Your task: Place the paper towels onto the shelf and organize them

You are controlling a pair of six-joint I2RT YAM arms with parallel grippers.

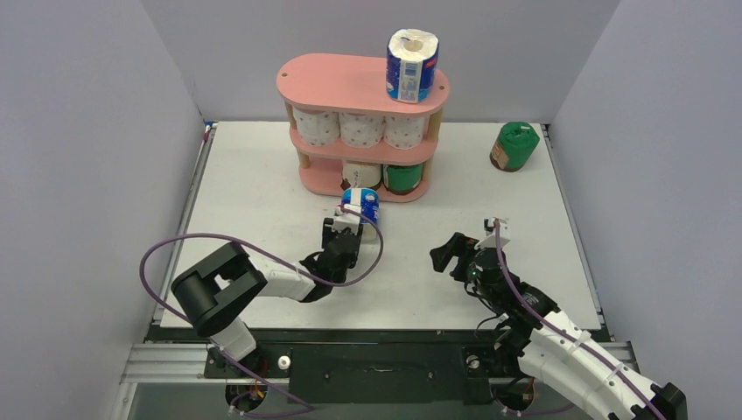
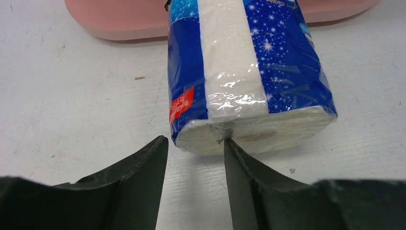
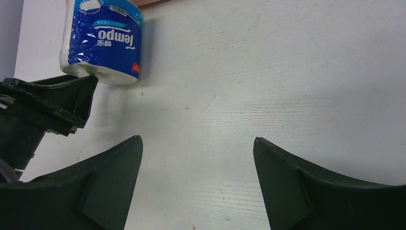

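Note:
A blue-and-white Tempo paper roll point(image 1: 362, 203) lies on its side in front of the pink shelf point(image 1: 337, 79), its pale end point(image 2: 258, 136) towards my left gripper. That gripper is part open, fingertips at the roll's end, with the roll ahead of them rather than between them. One fingertip seems to touch the end, as the right wrist view of the roll point(image 3: 105, 40) also suggests. Another blue roll point(image 1: 412, 66) stands on the shelf top at the right. My right gripper hangs open over bare table, nothing between its fingers.
White dotted rolls point(image 1: 361, 129) fill the middle tier. A white roll point(image 1: 361, 173) and a green one point(image 1: 402, 178) occupy the bottom tier, whose left end is empty. A green roll point(image 1: 514, 146) stands at the table's back right. The centre right is clear.

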